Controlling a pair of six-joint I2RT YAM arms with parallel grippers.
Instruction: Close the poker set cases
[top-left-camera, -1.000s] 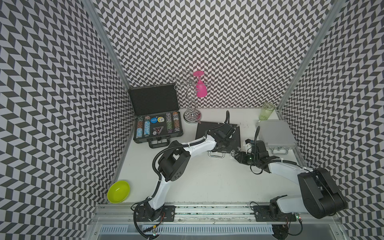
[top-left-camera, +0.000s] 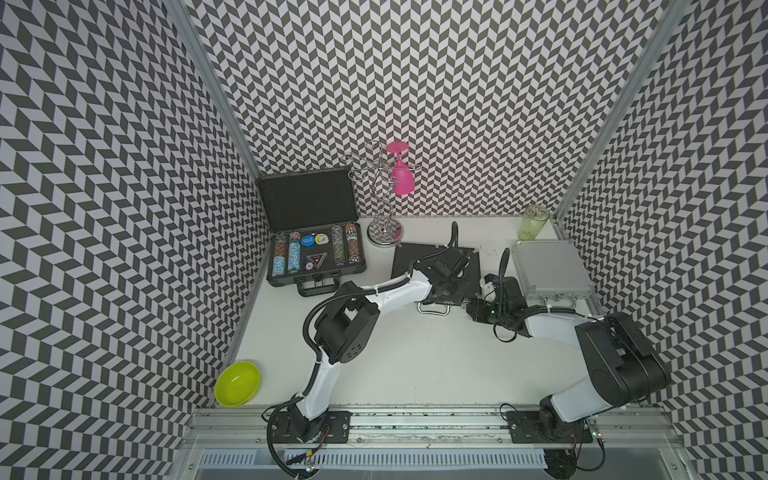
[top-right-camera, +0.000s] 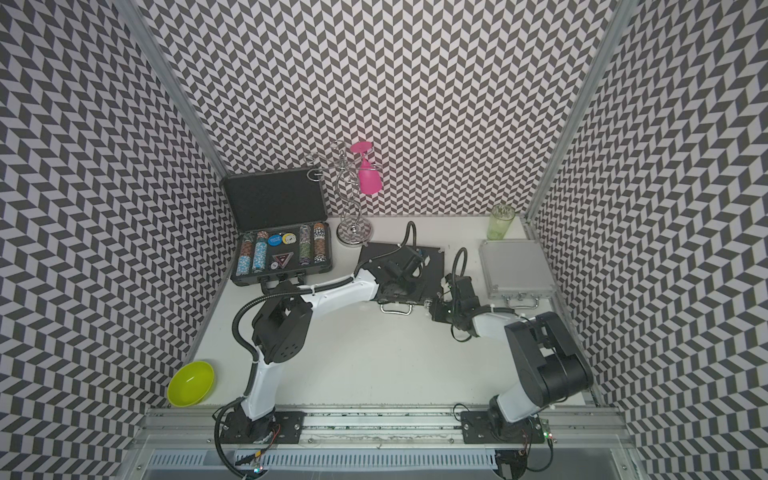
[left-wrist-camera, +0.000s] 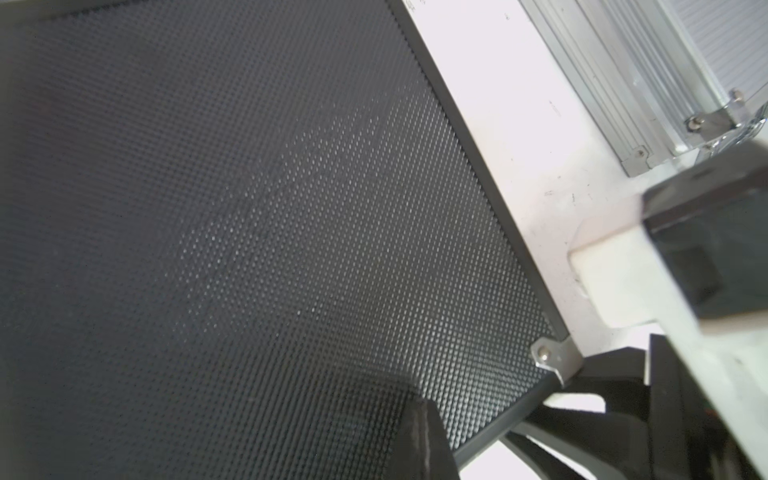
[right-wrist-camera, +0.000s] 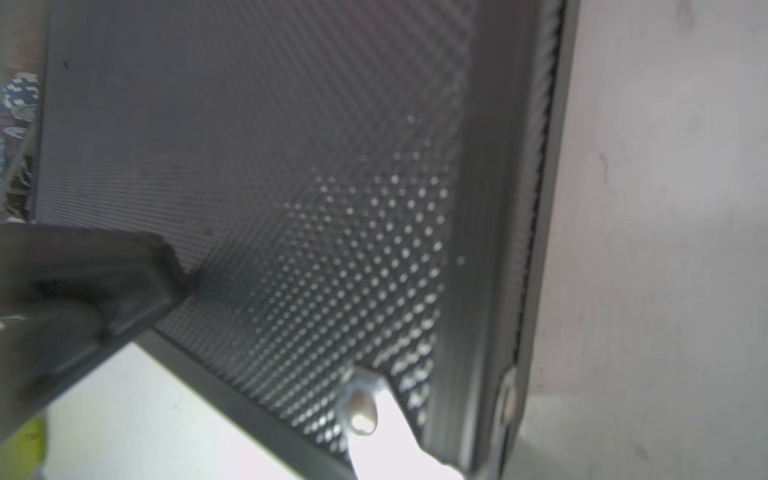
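Observation:
The middle black case (top-left-camera: 406, 256) lies with its lid down, its silver handle (top-left-camera: 433, 309) facing front. My left gripper is shut, with its tips on the textured lid (left-wrist-camera: 336, 240) near the front; nothing shows between them. In the right wrist view, the left gripper's dark fingers (right-wrist-camera: 104, 288) rest on that same lid. At the case's front right corner is my right gripper (top-left-camera: 470, 306); the left wrist view shows its black fingers (left-wrist-camera: 608, 384) beside the corner bracket (left-wrist-camera: 557, 357). What lies between them is hidden. The left black case (top-left-camera: 308, 200) stands open, full of chips.
Right of the middle case sits a closed silver case (top-left-camera: 552, 268), with a green glass (top-left-camera: 533, 221) behind it. A metal stand (top-left-camera: 385, 232) holding a pink cup (top-left-camera: 402, 177) rises between the black cases. A lime bowl (top-left-camera: 237, 383) is front left. The front middle table is clear.
My right arm has swung inward, its elbow moving left and back, while its gripper shifted only slightly at the front right corner. The left arm and the cases have stayed put.

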